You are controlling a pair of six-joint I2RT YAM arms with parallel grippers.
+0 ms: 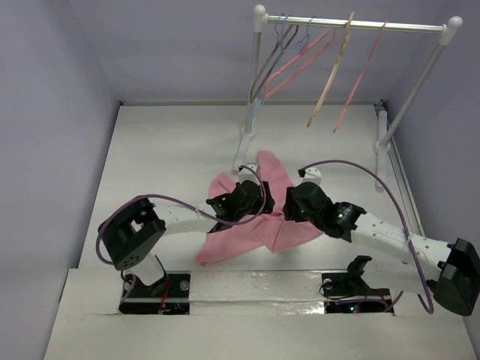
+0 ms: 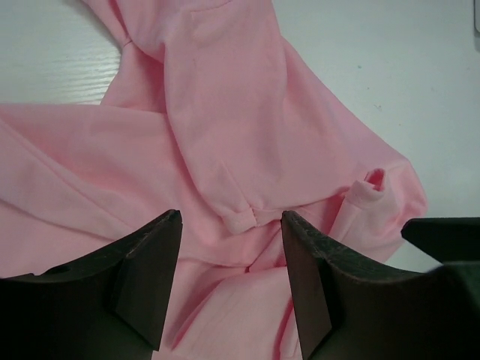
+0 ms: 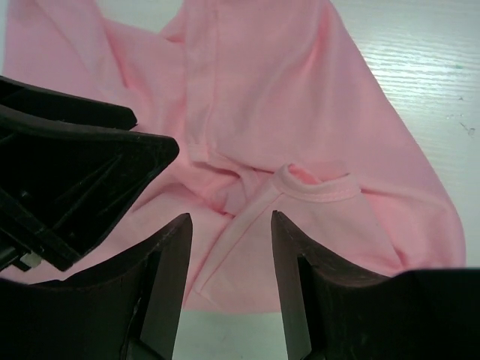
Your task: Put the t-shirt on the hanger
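The pink t-shirt [image 1: 232, 241] lies crumpled on the table, folded over itself in loose layers. Above its middle hangs my left gripper [image 1: 268, 201], its fingers open and no cloth gripped in the left wrist view. Close by on the right, my right gripper [image 1: 286, 208] is over the shirt too, its fingers apart. Between and beyond the right fingertips show the shirt's folds and a ribbed, collar-like opening [image 3: 319, 186]. Hangers dangle from the rack: blue [image 1: 283, 37], pink [image 1: 304, 56], wooden [image 1: 330, 75] and another pink one [image 1: 361, 75].
A white rack bar [image 1: 360, 25] spans the back right, its left foot [image 1: 242, 150] standing just behind the shirt. The two grippers are very close together; one black finger of the other arm enters each wrist view. Table on the left is clear.
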